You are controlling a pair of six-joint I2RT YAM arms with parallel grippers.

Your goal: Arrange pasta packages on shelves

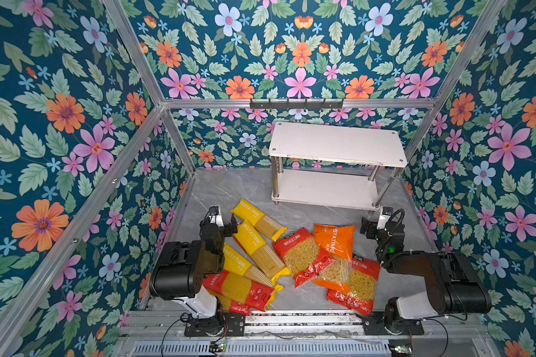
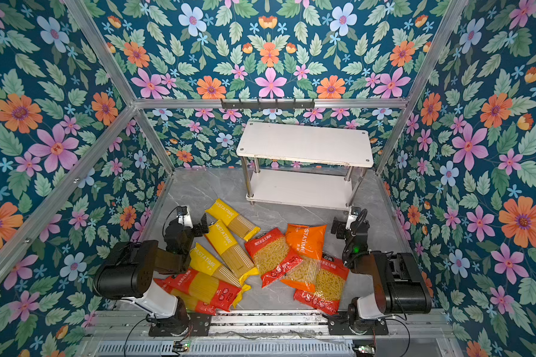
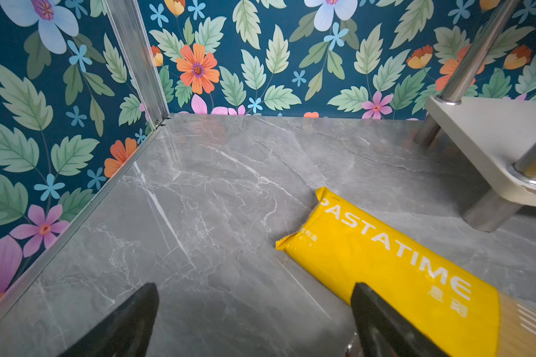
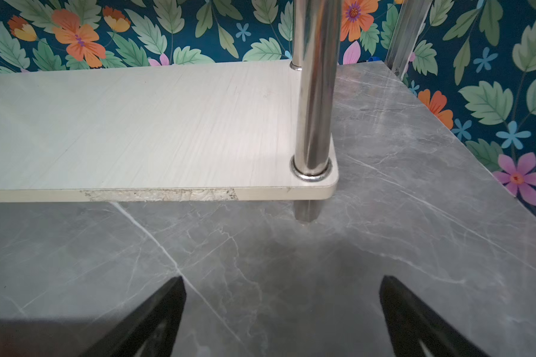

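My left gripper stands open at the left of the pasta, nothing between its fingers. Just right of it lies a yellow spaghetti pack (image 3: 393,255), flat on the floor. More yellow packs (image 1: 253,244) and a red-ended spaghetti pack (image 1: 238,288) lie toward the left arm's base, partly overlapping. To the right, a red pack (image 1: 300,253), an orange pack (image 1: 334,241) and another red pack (image 1: 364,279) lie in an overlapping group. My right gripper, open and empty, hangs before the front right post of the white two-tier shelf (image 1: 336,142).
Both tiers, the top board (image 2: 303,142) and the lower board (image 2: 300,187), are bare. Metal posts (image 4: 312,89) stand at the shelf's corners. Clear grey floor (image 3: 208,196) spreads left of the shelf. Patterned walls close in the back and sides.
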